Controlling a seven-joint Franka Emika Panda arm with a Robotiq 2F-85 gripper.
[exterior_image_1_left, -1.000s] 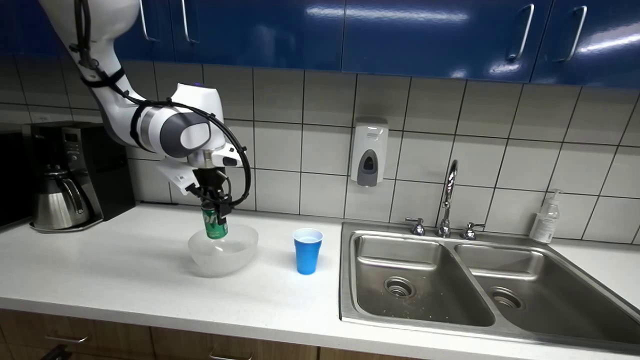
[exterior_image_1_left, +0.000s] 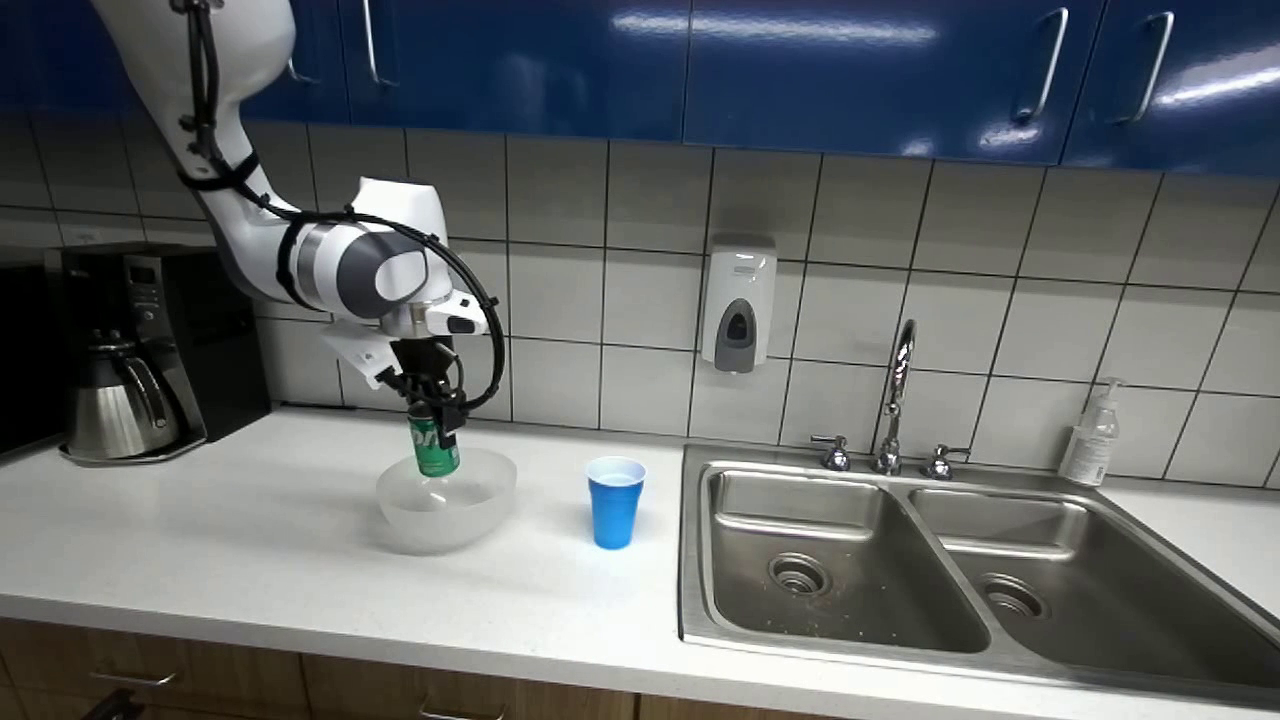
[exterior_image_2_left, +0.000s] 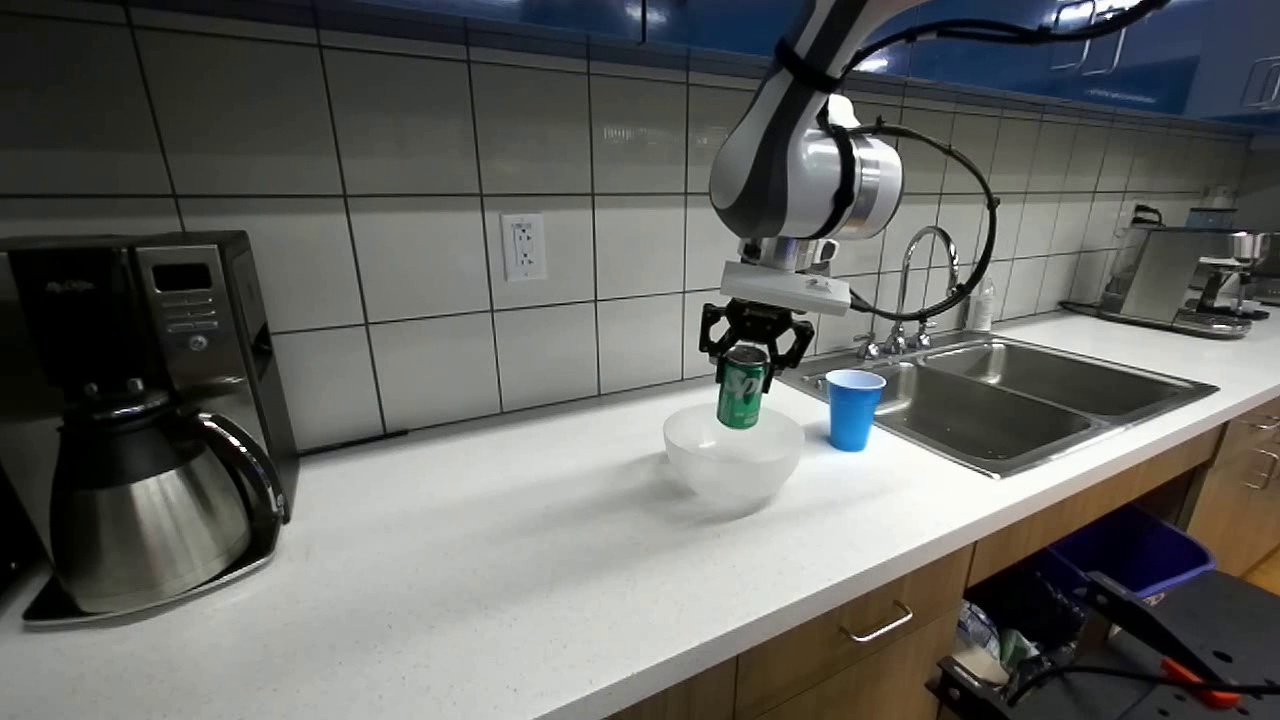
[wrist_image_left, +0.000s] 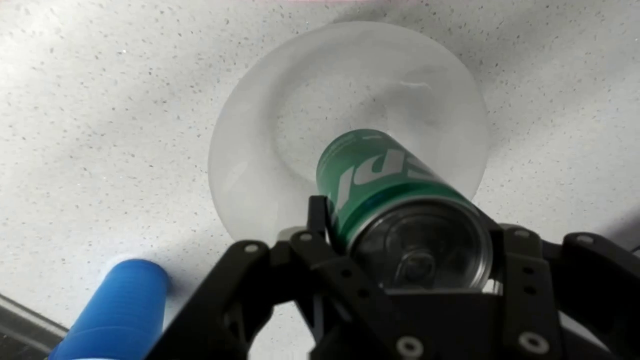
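Note:
A green soda can (exterior_image_1_left: 435, 452) with white lettering hangs upright in my gripper (exterior_image_2_left: 745, 367), which is shut around its upper part. In the wrist view the top of the can (wrist_image_left: 420, 252) faces the camera, with black fingers (wrist_image_left: 318, 210) against its sides. Directly below is a frosted, see-through bowl (exterior_image_2_left: 717, 470) on the counter; the can's lower end is over its opening, around rim height. Nothing shows inside the bowl (wrist_image_left: 282, 120). A blue cup (exterior_image_1_left: 614, 504) stands upright to the bowl's right in the first exterior view, apart from it.
A double steel sink (exterior_image_1_left: 696, 564) lies beyond the cup. The coffee maker (exterior_image_2_left: 228, 360) with its steel carafe stands at the far left. Blue cabinets (exterior_image_1_left: 516, 66) hang above. White counter (exterior_image_2_left: 480, 576) in front and left of the bowl is clear.
My arm and the can it holds have shifted very slightly to the right in the first exterior view. Bowl and cup stay where they were.

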